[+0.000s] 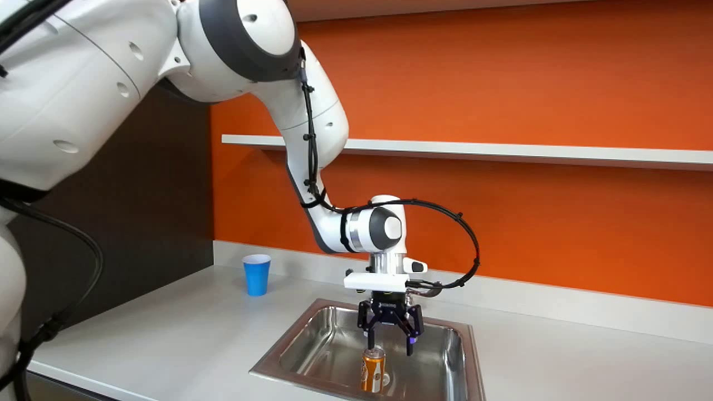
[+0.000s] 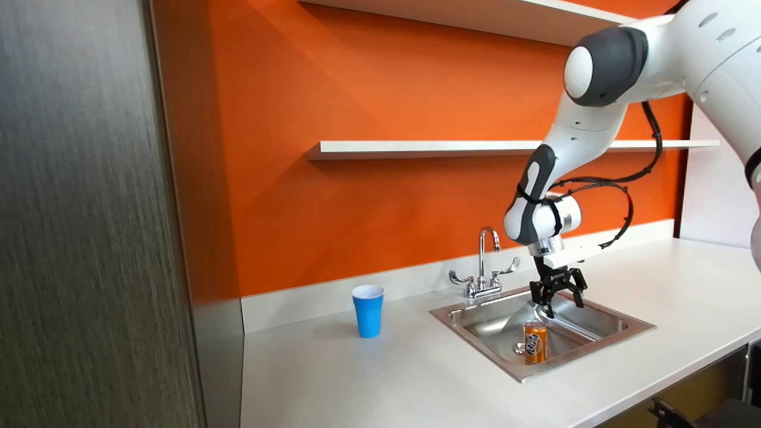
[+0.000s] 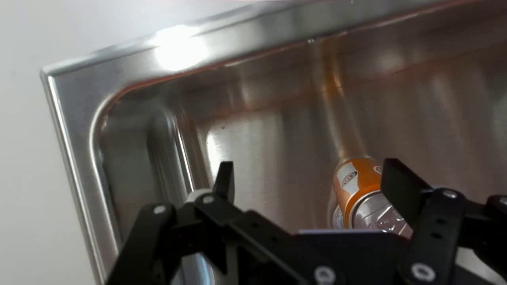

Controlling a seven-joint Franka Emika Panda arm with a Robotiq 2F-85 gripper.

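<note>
An orange can [image 1: 372, 371] stands upright in the metal sink, its silver top facing up; exterior view 2 shows the can [image 2: 535, 343] near the sink's front left. My gripper [image 1: 389, 345] is open over the basin, higher than the can and farther back. Nothing sits between its fingers. In the wrist view the can [image 3: 362, 180] lies beside the right finger [image 3: 404, 187], which covers part of it. The left finger [image 3: 224, 183] stands well apart over bare basin.
The sink rim [image 2: 492, 362] borders the basin, with a chrome faucet [image 2: 482, 267] behind it. A blue cup [image 2: 368, 311] stands on the counter to the left. A white shelf [image 1: 535, 152] runs along the orange wall. The counter right of the sink is clear.
</note>
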